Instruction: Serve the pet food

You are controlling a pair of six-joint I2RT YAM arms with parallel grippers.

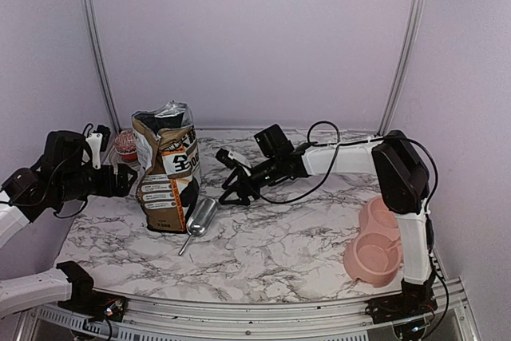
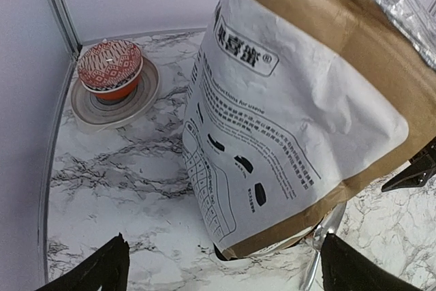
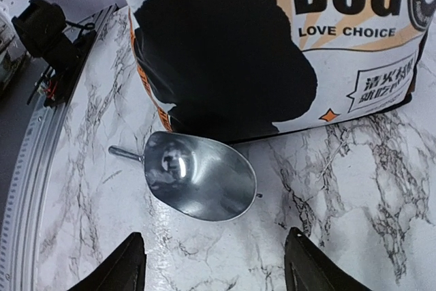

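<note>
The tall open-topped pet food bag (image 1: 169, 173) stands on the left half of the table. Against its right side lies a metal scoop (image 1: 203, 216), its handle toward the front edge; in the right wrist view the scoop (image 3: 201, 176) appears empty. My left gripper (image 1: 128, 180) is open just left of the bag, facing its printed white side panel (image 2: 262, 120). My right gripper (image 1: 230, 191), also open, is just right of the scoop, with nothing between its fingers. At the table's right side rests a pink double bowl (image 1: 375, 253).
Behind the bag at the far left, a red patterned bowl (image 2: 110, 69) sits on a grey plate (image 2: 151, 97). The middle and front of the marble table (image 1: 271, 253) are clear. Walls close in the back and sides.
</note>
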